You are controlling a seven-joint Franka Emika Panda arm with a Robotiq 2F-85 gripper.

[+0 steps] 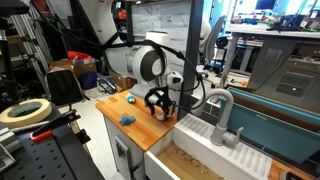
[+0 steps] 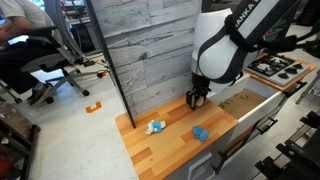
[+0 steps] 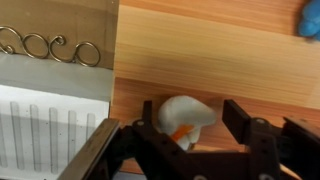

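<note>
On the wooden tabletop (image 1: 147,128), close to the edge by the open drawer, stands a small white object (image 3: 187,114) with a patch of orange on it, perhaps a cup. In the wrist view it sits between the two dark fingers of my gripper. The fingers stand apart, one at either side; whether they touch it is hard to see. From outside, the gripper (image 1: 159,106) is low over the table and largely covers the object. A blue item (image 2: 200,133) lies on the wood nearer the front edge.
Another blue and white item (image 2: 155,127) lies farther along the table. Beside the table is an open drawer (image 1: 190,163) with rings or hooks in it. A grey faucet (image 1: 218,97) rises from a white ribbed drainer (image 3: 45,133). Bare wood lies between the items.
</note>
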